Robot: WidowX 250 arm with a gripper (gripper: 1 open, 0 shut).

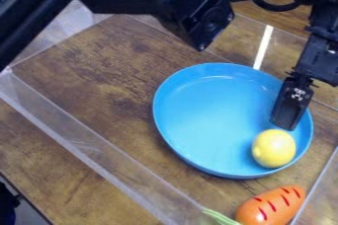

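My gripper [294, 101] reaches down from the upper right, its black finger end over the right side of a blue plate [199, 120], just above a yellow ball-like object [274, 148] lying on that plate. I cannot make out a gap between the fingers or anything held in them. An orange toy carrot [270, 205] with red marks and pale green leaves lies at the bottom right, below the plate.
The wooden table [93, 81] is bare left of the plate. A clear plastic edge [99, 160] runs diagonally across the lower left, and the dark arm fills much of the top.
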